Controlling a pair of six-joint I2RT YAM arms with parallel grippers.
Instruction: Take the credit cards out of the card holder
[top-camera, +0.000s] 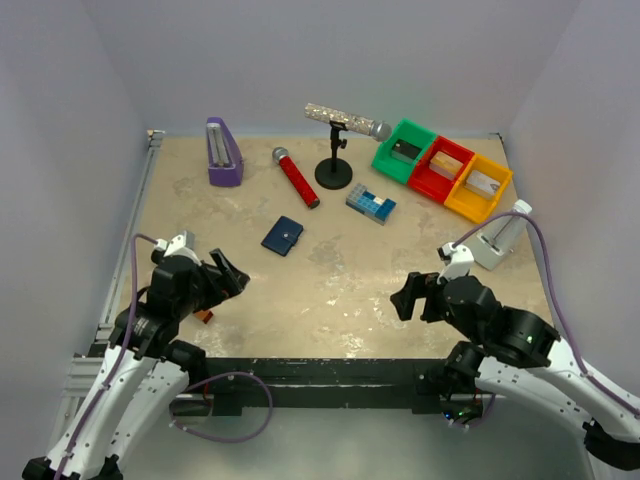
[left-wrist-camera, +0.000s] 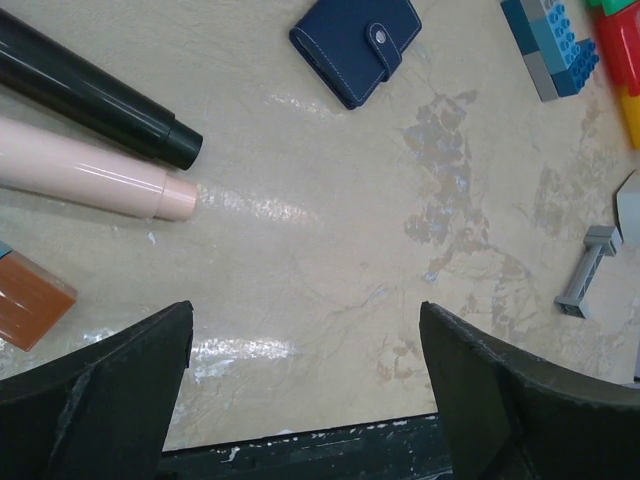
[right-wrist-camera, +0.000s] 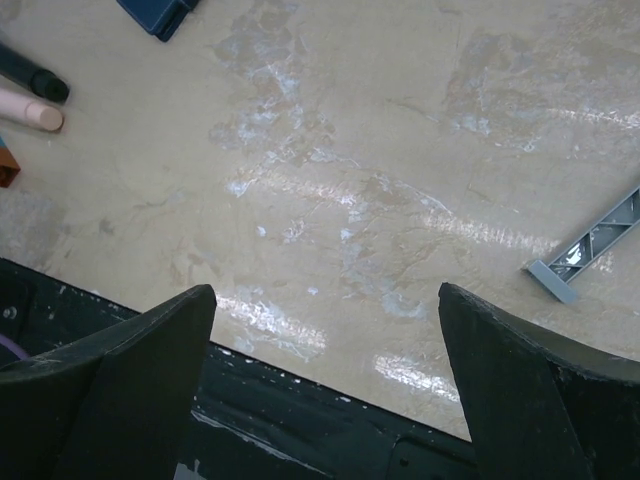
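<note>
A dark blue card holder (top-camera: 282, 236) with a snap strap lies closed on the table, left of centre; no cards show. The left wrist view has the holder (left-wrist-camera: 350, 45) at its top, beyond the fingertips, while the right wrist view catches only a corner of the holder (right-wrist-camera: 158, 14). My left gripper (top-camera: 236, 272) is open above the table, nearer the front and left of the holder. Well to the holder's right, my right gripper (top-camera: 408, 297) also stands open. Nothing is between the fingers of either one.
Behind lie a red microphone (top-camera: 297, 180), a microphone on a stand (top-camera: 333, 172) and blue bricks (top-camera: 371, 204). Coloured bins (top-camera: 433, 165) stand at back right, a purple stapler-like object (top-camera: 224, 155) at back left. Two markers (left-wrist-camera: 90, 165) lie near my left gripper. The front middle is clear.
</note>
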